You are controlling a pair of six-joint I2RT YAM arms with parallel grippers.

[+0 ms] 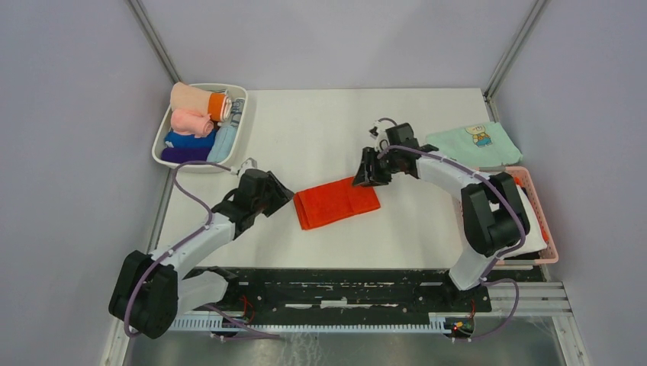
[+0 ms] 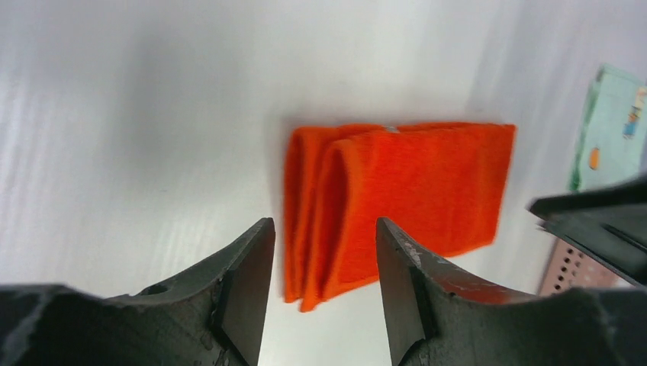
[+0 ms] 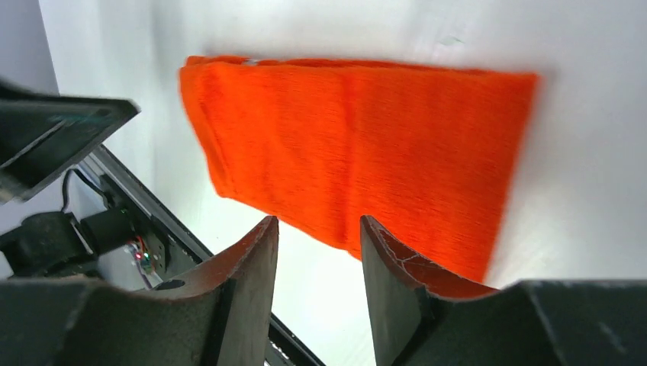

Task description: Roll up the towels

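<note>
A folded red towel [image 1: 329,207] lies flat at the middle of the table, its doubled left end [image 2: 305,221] showing loose layers. A crease runs across the towel [image 3: 427,152] in the right wrist view. Just off that left end, my left gripper [image 1: 289,196] hovers with a gap between its fingers and nothing in it. Over the towel's upper right part hangs my right gripper [image 1: 367,181]; its fingers [image 3: 252,290] stand apart, empty as well. Neither gripper appears to touch the cloth.
A white bin [image 1: 241,137] at the back left holds several rolled towels. To the right, a light green towel [image 1: 461,145] lies flat behind a pink basket [image 1: 542,221] with a white cloth [image 1: 531,233] in it. Bare table surrounds the red towel.
</note>
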